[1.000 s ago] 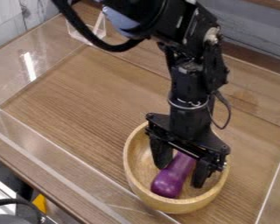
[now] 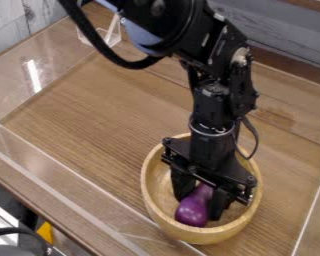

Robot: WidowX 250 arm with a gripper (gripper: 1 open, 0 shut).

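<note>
A wooden bowl point(image 2: 164, 202) sits on the wooden table toward the lower middle. In it lies a purple eggplant-like object point(image 2: 192, 208), partly hidden by the fingers. My black gripper point(image 2: 204, 192) reaches down into the bowl from above, shut on the purple object.
The table point(image 2: 83, 120) is bare to the left and behind the bowl. A white object point(image 2: 96, 27) stands at the far upper left. Cables and a small yellow item lie beyond the table's edge at the lower left.
The fingers have drawn closer together around the purple object, which is now more covered by them. The bowl stays in about the same place.
</note>
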